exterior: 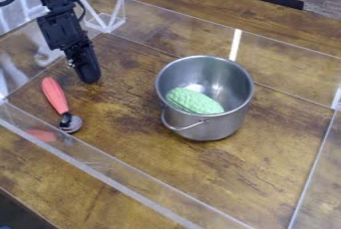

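Note:
My black gripper (83, 72) is low over the wooden table at the left, its fingers pointing down; whether anything is between them is too small and dark to tell. Below it and to the left lies a utensil with a red handle (54, 98) and a round metal head. To the right stands a steel pot (224, 118) with a wire handle, a green textured oblong item (194, 101) lying inside it.
Clear plastic panels edge the wooden table (250, 178) along the left, front and right. A white strip (236, 45) is at the back, behind the pot. Bare table lies between my gripper and the pot.

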